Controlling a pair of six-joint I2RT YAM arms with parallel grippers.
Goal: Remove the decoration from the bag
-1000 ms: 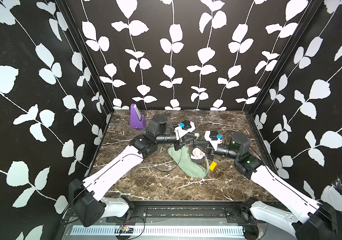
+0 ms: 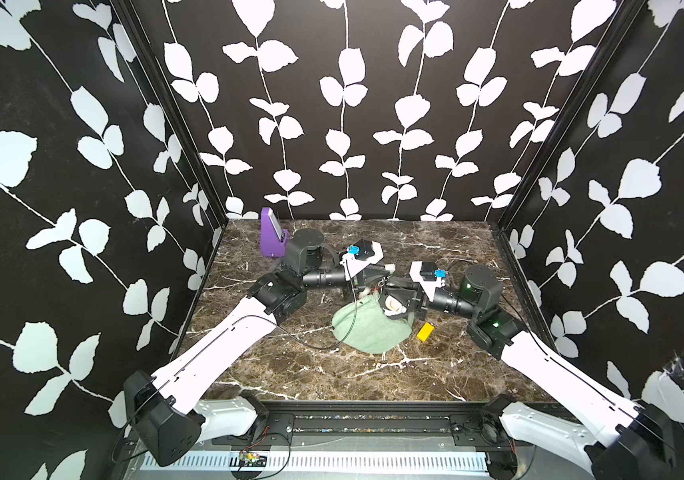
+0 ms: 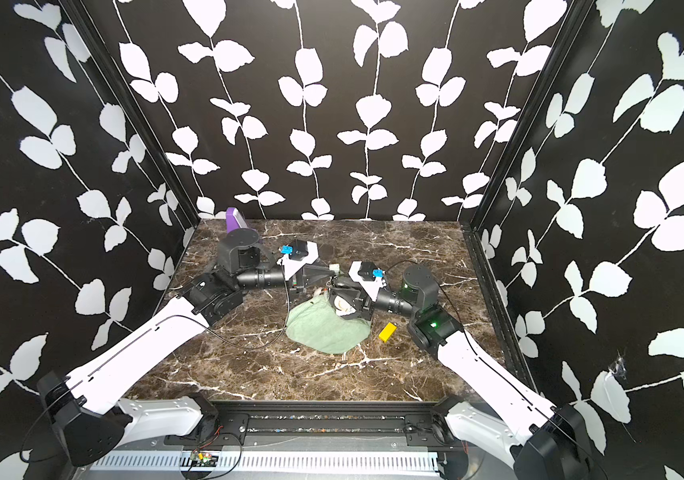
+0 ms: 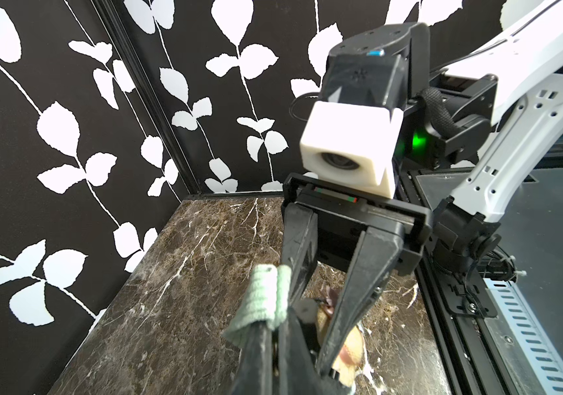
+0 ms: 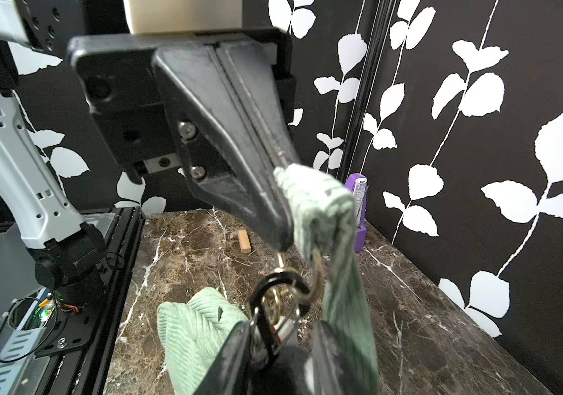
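Note:
A green corduroy bag [image 2: 369,328] hangs slack at the table's middle. My left gripper is shut on its strap [image 4: 258,299], which loops over the fingertips. My right gripper is part open just right of and below it, around the metal clasp and ring [image 5: 271,283] of the decoration. A pale round decoration [image 2: 394,304] hangs by the right gripper, largely hidden; in the left wrist view part of it [image 4: 348,355] shows behind the fingers. Whether the right fingers touch the clasp I cannot tell.
A purple stand [image 2: 272,236] is at the back left. A yellow block [image 2: 425,331] lies right of the bag. The front and back of the table are mostly clear; both arms nearly meet in the middle.
My left gripper has moved slightly left, and the bag's lower fabric has shifted and changed shape. The right arm has barely moved.

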